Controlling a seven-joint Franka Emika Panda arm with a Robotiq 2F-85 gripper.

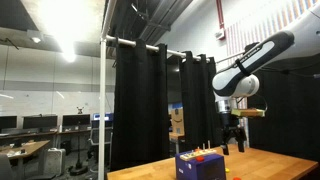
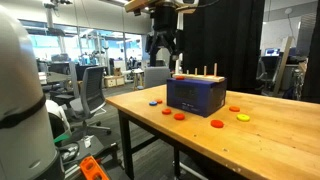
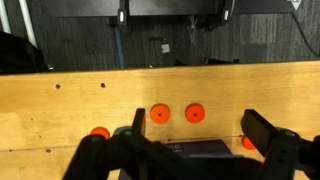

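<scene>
My gripper hangs above the table, apart from everything on it, with its fingers spread wide and nothing between them. A dark purple box with upright wooden pegs on top stands on the table; in the first exterior view the box is at the lower edge. Red discs lie around it, along with a yellow disc and a blue one. From the wrist, two red discs appear between the fingers, and the dark box is partly hidden below.
The wooden table has free room to the right of the box. Its edge runs across the wrist view, with dark floor beyond. Office chairs stand behind the table, and black curtains hang in the background.
</scene>
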